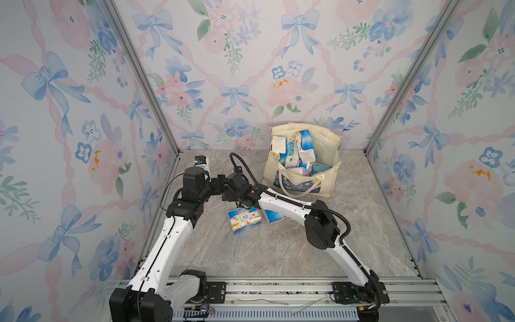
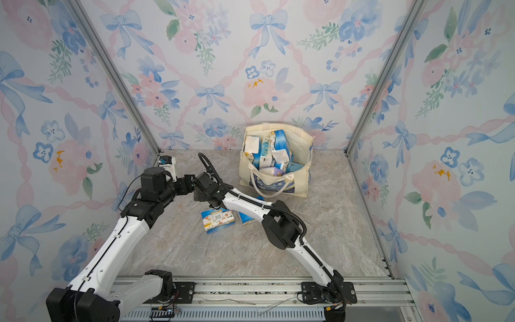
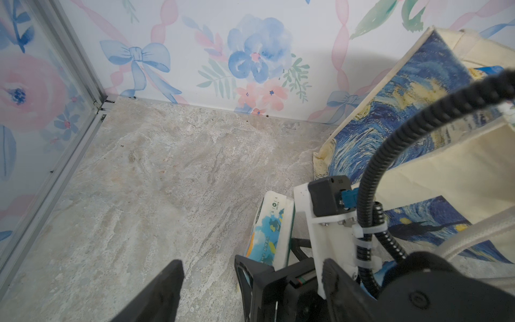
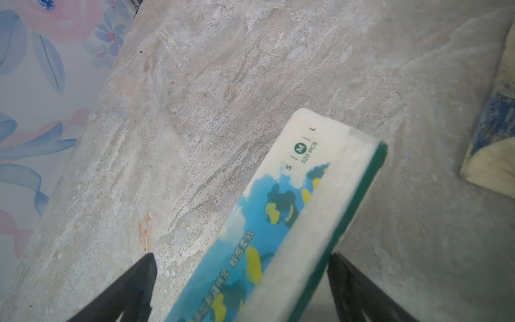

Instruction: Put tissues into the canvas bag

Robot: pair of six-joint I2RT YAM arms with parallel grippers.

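Note:
A white, blue and green tissue pack [image 4: 268, 230] lies on the floor between the fingers of my right gripper, which stands open; contact with the pack cannot be judged. In the left wrist view, the same pack [image 3: 271, 230] shows beyond the right gripper's black fingers. My left gripper is open, near the right one, with no tissue held. Both arms hide this pack in the top views. The cream canvas bag [image 1: 331, 153] stands upright at the back right, holding several tissue packs [image 1: 305, 140].
Two more packs lie flat on the floor in front of the right arm: a white-and-blue one [image 1: 244, 219] and a blue one [image 1: 273, 216], partly covered by that arm. The two grippers are very close together. Floor at the front and right is clear.

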